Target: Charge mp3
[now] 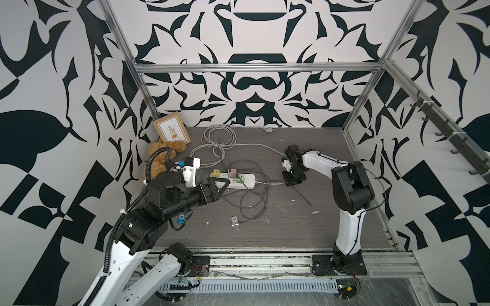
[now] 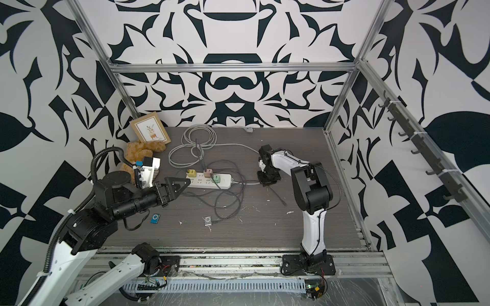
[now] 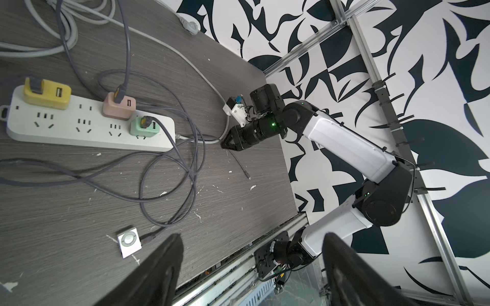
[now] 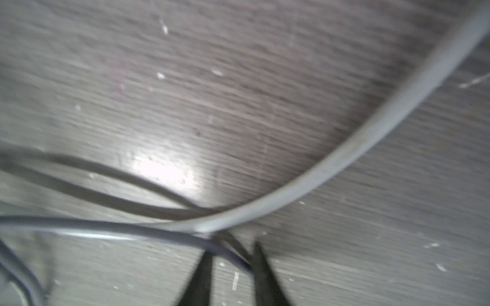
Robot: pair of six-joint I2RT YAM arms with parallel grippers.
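A blue mp3 player (image 2: pixel 155 218) lies on the front left of the table. A silver mp3 player (image 3: pixel 128 244) lies front centre, a dark cable attached. Behind it, the white power strip (image 3: pixel 84 130) carries a yellow adapter (image 3: pixel 53 94), a pink adapter (image 3: pixel 118 108) and a green adapter (image 3: pixel 145 127); dark cables run into them. My left gripper is open and empty, high over the left side. At the right, my right gripper is low over the table, fingers a narrow gap apart, a dark cable (image 4: pixel 153 229) running into that gap.
A grey power cord (image 4: pixel 326 170) curves past the right gripper and coils at the back left. A teddy bear (image 2: pixel 138 150) and a framed picture (image 2: pixel 150 130) stand at the back left. The table's right front is mostly clear.
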